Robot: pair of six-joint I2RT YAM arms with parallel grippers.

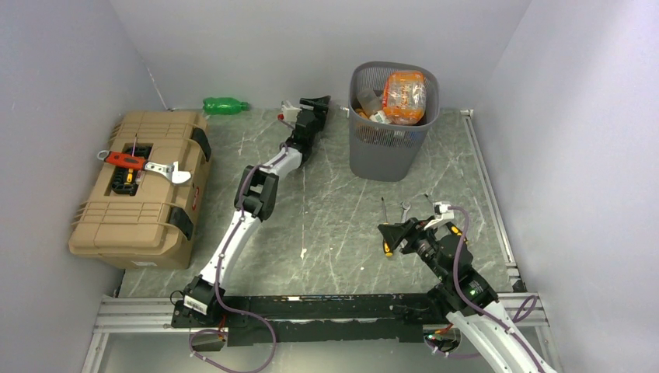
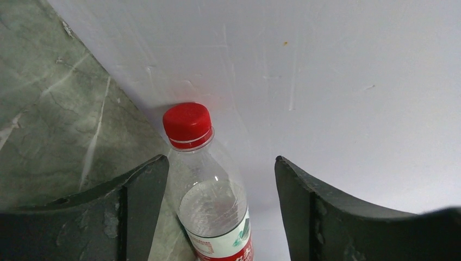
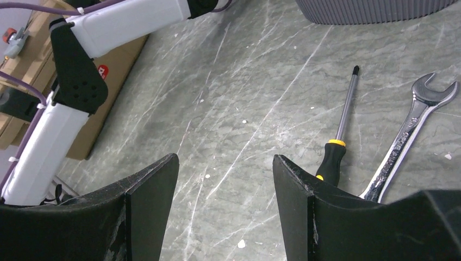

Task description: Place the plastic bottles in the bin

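Observation:
A clear bottle (image 2: pixel 212 206) with a red cap lies along the back wall between the open fingers of my left gripper; in the top view that gripper (image 1: pixel 317 104) largely hides it. A green plastic bottle (image 1: pixel 223 105) lies by the back wall further left. The grey bin (image 1: pixel 386 159) stands at the back right, holding an orange package and other items. My right gripper is open, empty, over the floor at the front right, above the tools.
A tan case (image 1: pixel 109 225) with an adjustable wrench on it fills the left side. Screwdrivers (image 3: pixel 331 163) and a wrench (image 3: pixel 399 141) lie front right. The middle floor is mostly clear apart from my left arm.

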